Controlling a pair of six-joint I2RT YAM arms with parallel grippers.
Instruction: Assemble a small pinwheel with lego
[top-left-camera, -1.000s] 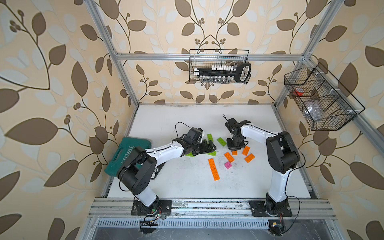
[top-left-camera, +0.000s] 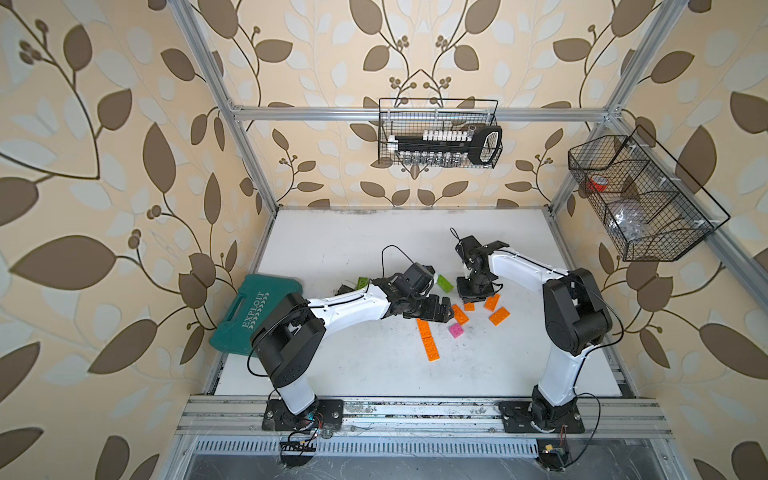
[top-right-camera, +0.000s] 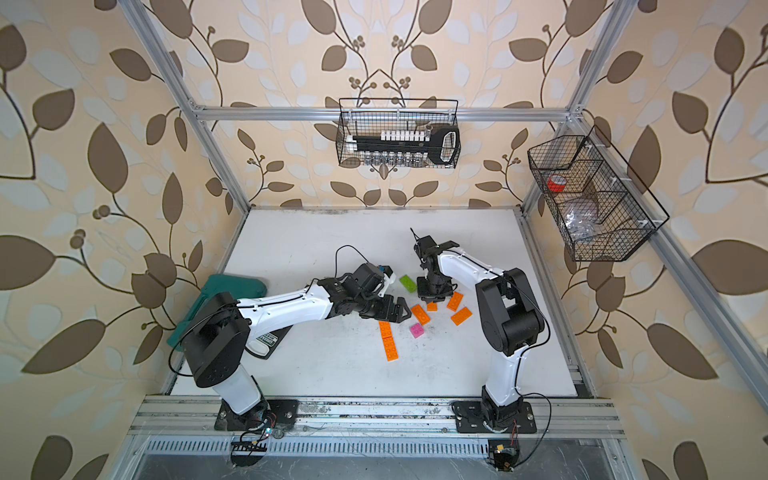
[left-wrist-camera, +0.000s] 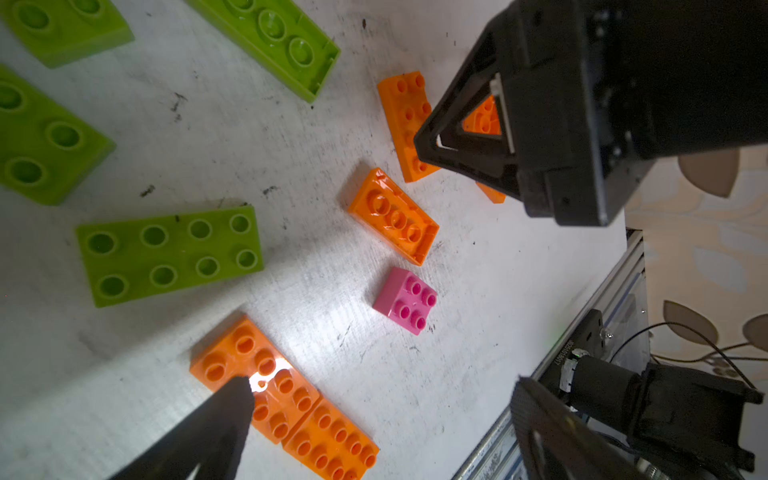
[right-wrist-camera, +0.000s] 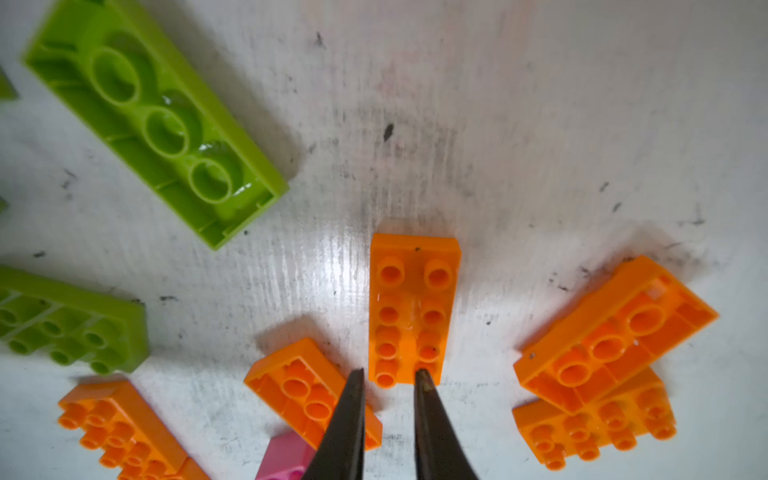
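Note:
Loose bricks lie on the white table: green ones, including a long one (left-wrist-camera: 168, 252) and an upturned one (right-wrist-camera: 160, 128), several orange ones, such as an upright-studded one (right-wrist-camera: 412, 296) and an upturned one (right-wrist-camera: 608, 336), and a pink 2x2 (left-wrist-camera: 404, 300). My left gripper hangs open over the bricks, its fingers wide apart, nothing between them. My right gripper is above the orange bricks, partly open, its fingertips near the end of the middle orange brick, apparently not holding it.
A teal case (top-left-camera: 248, 308) lies at the table's left. Wire baskets (top-left-camera: 440, 136) hang on the back and right frame (top-right-camera: 596, 200). The rear of the table (top-left-camera: 344, 232) is clear.
My left gripper has moved right across the bricks. My right gripper has shifted slightly to the right. The bricks look unmoved.

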